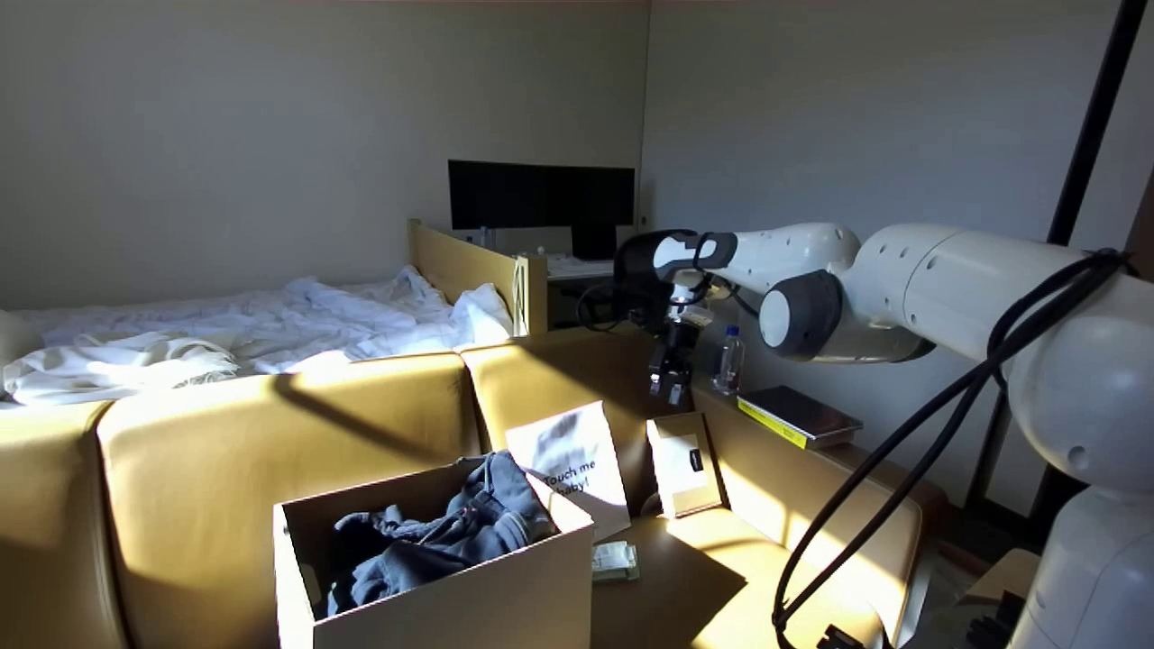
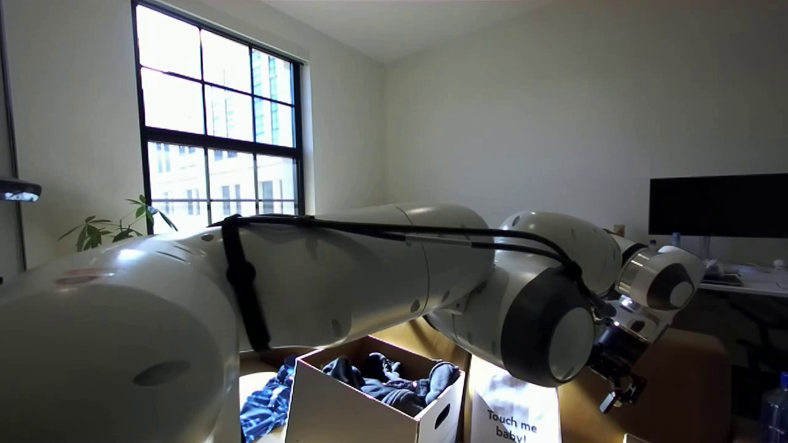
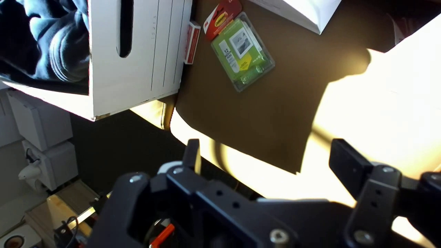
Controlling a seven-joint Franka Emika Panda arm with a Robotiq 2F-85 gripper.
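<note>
In exterior view 1 my gripper point(image 1: 670, 394) hangs above the right end of the sofa, pointing down, over the small framed box point(image 1: 686, 465) leaning there. Its two black fingers point(image 3: 349, 168) stand wide apart in the wrist view, with sunlit and shaded sofa seat beyond them. A white box point(image 1: 444, 593) on the sofa holds dark blue clothing point(image 1: 454, 541). Beside that box lies a green plastic pack point(image 3: 242, 51) with a red tag, flat on the seat and clear of my fingers. Next to it is a small red-and-white packet point(image 3: 192, 42) against the box wall.
A white "Touch me baby!" card point(image 1: 573, 465) leans against the sofa back. On the right armrest stand a water bottle point(image 1: 729, 359) and a dark book point(image 1: 801, 415). Blue patterned cloth point(image 2: 267, 405) lies left of the box. The sunlit right seat is mostly bare.
</note>
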